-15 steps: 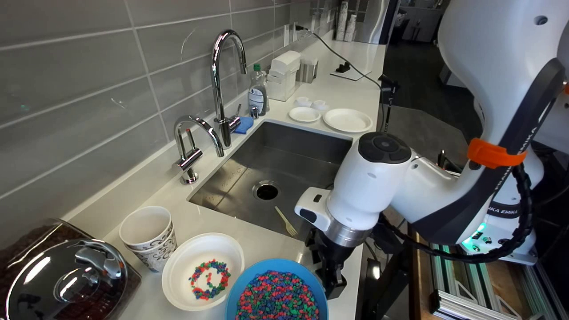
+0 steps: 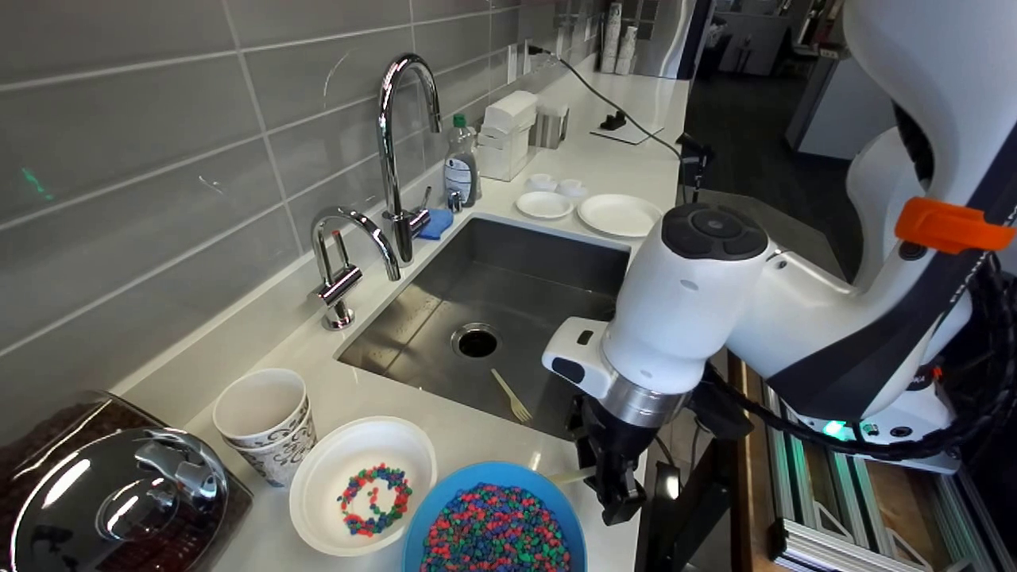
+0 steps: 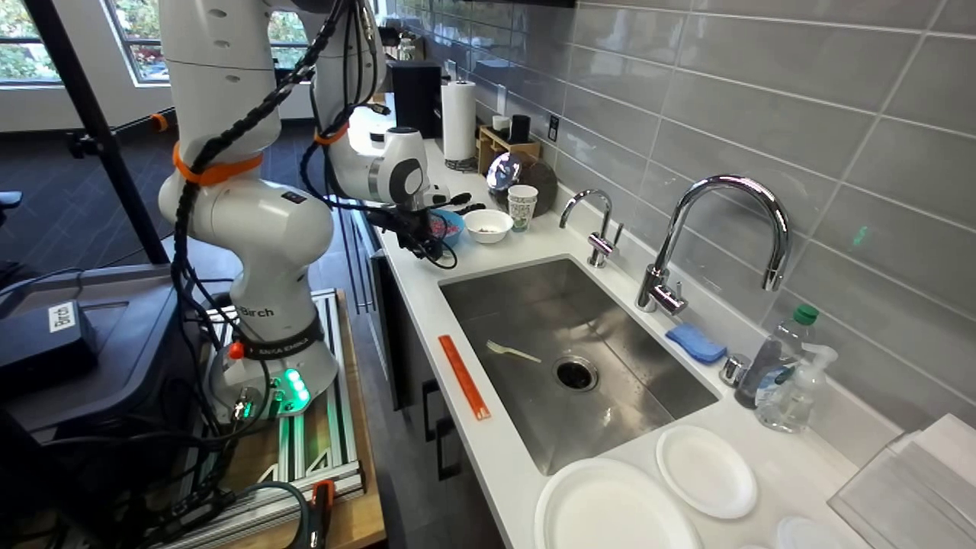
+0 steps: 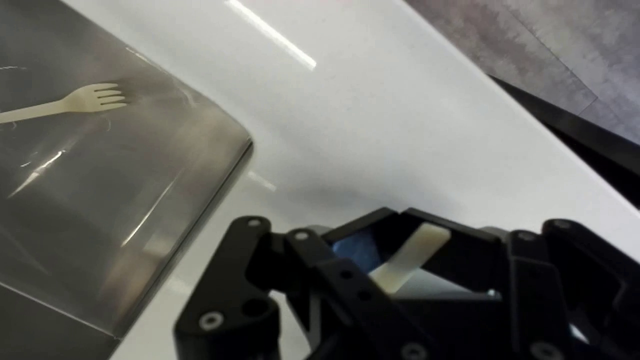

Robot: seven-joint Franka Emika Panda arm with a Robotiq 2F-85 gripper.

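Note:
My gripper (image 2: 617,505) is low over the counter, just right of the blue bowl (image 2: 415,539) filled with small red, blue and green pieces. Its fingertips meet in the wrist view, so it is shut. A pale utensil handle (image 4: 414,258) slants across the fingers there; whether it is pinched I cannot tell. In exterior view 1 this handle (image 2: 572,475) runs between the bowl's rim and the gripper, its other end hidden. Left of the blue bowl stands a white bowl (image 2: 319,477) with some of the same pieces inside.
A pale fork (image 2: 512,396) lies in the steel sink (image 2: 534,324). Stacked paper cups (image 2: 267,424) and a container (image 2: 124,505) with a shiny metal lid stand on the left. An orange strip (image 3: 463,377) lies on the front counter edge. White plates (image 3: 608,508) occupy the sink's far side.
My arm and gripper have shifted slightly to the right and up in exterior view 1. The pale handle now shows between bowl and gripper. Bowls and fork look unmoved.

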